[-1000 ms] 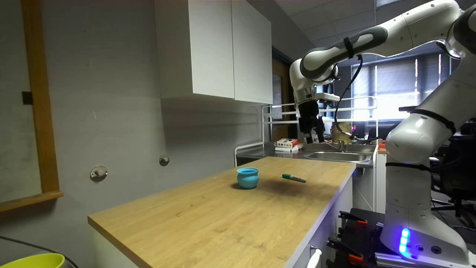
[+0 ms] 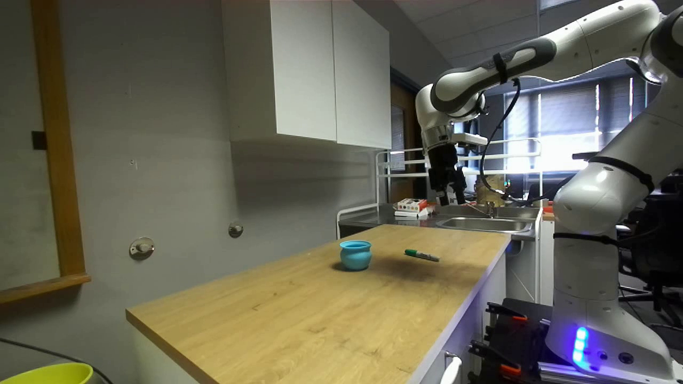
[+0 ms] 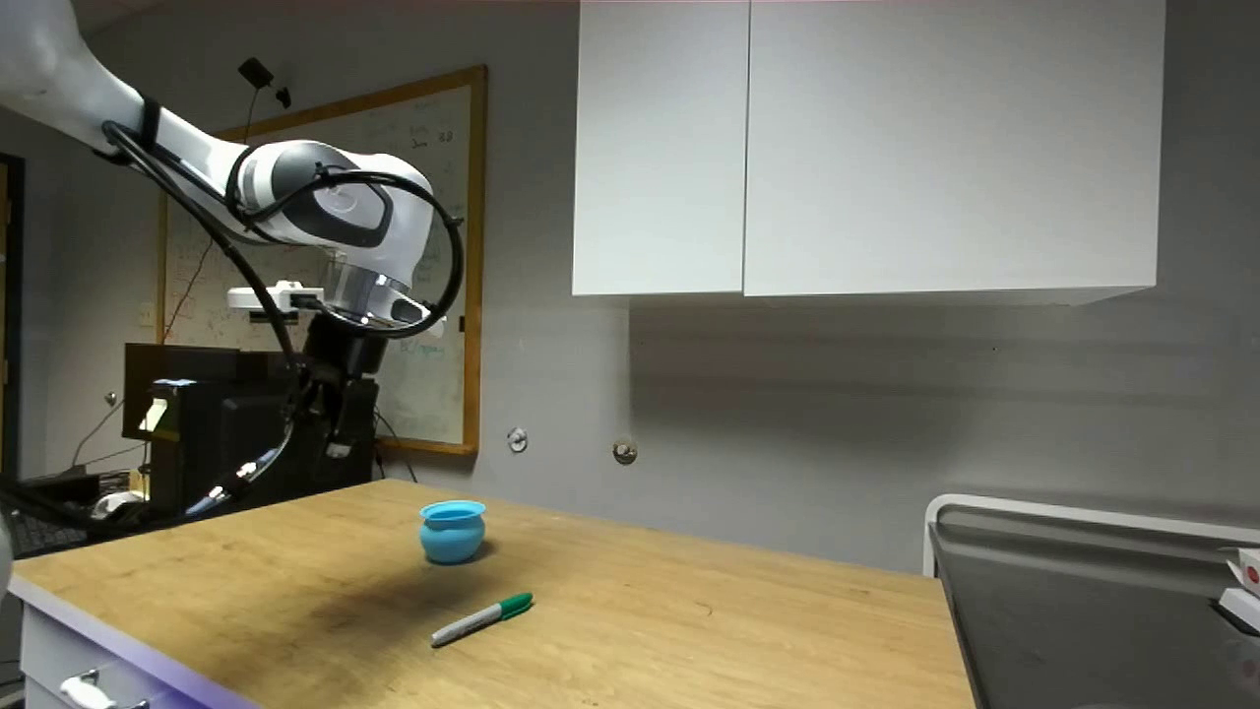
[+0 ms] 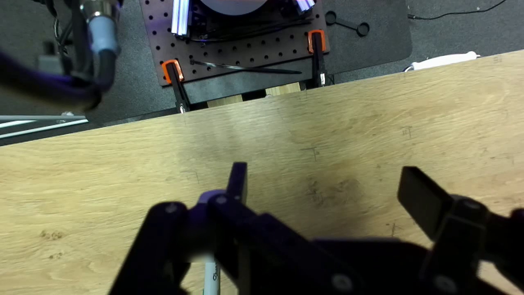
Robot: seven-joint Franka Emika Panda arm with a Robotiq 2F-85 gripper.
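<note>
A green-capped marker (image 2: 422,255) lies flat on the wooden counter, and a small turquoise pot (image 2: 355,255) stands upright a short way from it. Both show in exterior view 2, the pot (image 3: 452,532) behind the marker (image 3: 481,619). My gripper (image 2: 449,197) hangs well above the counter, pointing down, apart from both. In the wrist view the gripper has its fingers spread wide, bare counter showing between them. Part of the marker's grey barrel (image 4: 211,277) peeks out below the left finger there; the pot is not recognisable in that view.
White wall cabinets (image 2: 330,70) hang over the counter's wall side (image 3: 868,148). Beyond its far end are a sink (image 2: 486,224) and a small box (image 2: 411,205). Most of the counter (image 2: 288,320) is clear. Clamps (image 4: 318,54) sit beside its edge near my base.
</note>
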